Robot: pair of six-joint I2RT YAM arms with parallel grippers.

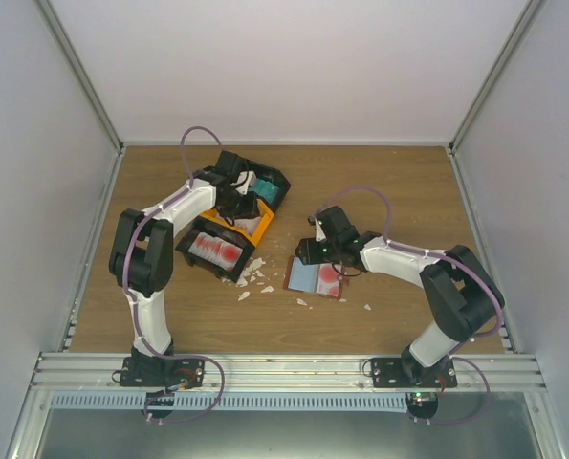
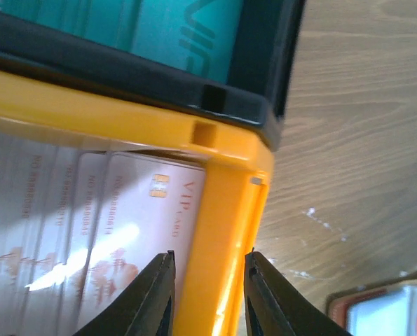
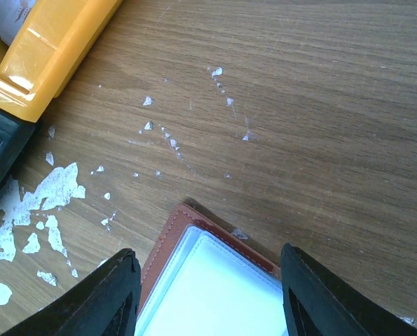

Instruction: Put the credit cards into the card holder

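White cards marked VIP [image 2: 148, 203] stand in the yellow tray [image 2: 229, 175]; the rightmost lies close to its end wall. Over that wall, my left gripper stands part open, no card between its fingers. In the top view the brown-edged card holder [image 1: 303, 276] lies open on the table, light blue on its left and a red-and-white face [image 1: 329, 280] on its right. My right gripper is over the light blue side, fingers apart and nothing between them. The card holder's lower part is outside the right wrist view.
A black tray with teal cards [image 1: 264, 190] adjoins the yellow one behind; another black tray holds red-and-white cards [image 1: 215, 251] in front. Pale flakes [image 1: 252, 270] are scattered between trays and holder. The table's right side is mostly clear.
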